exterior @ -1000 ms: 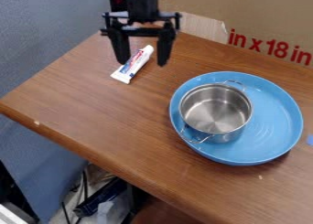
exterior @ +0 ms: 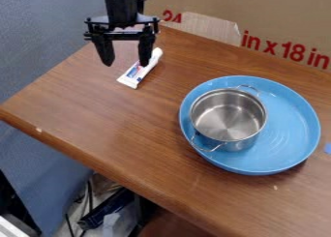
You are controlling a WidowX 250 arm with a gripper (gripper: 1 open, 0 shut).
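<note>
A black gripper (exterior: 124, 51) hangs over the upper left of the wooden table, open, its two fingers apart with nothing seen between them. Just below and right of it lies a white tube (exterior: 135, 74) with red and blue print, at a slant on the table. To the right, a steel pot (exterior: 227, 115) with wire handles stands in a round blue plate (exterior: 285, 130).
A cardboard sheet (exterior: 258, 14) with red lettering closes off the back. The table's left edge drops to a clutter of cables and bags (exterior: 110, 212) below. The middle and front left of the table (exterior: 97, 125) are clear.
The gripper has moved left and toward the back, away from the pot's side, and appears smaller. The tube, pot and plate have not moved.
</note>
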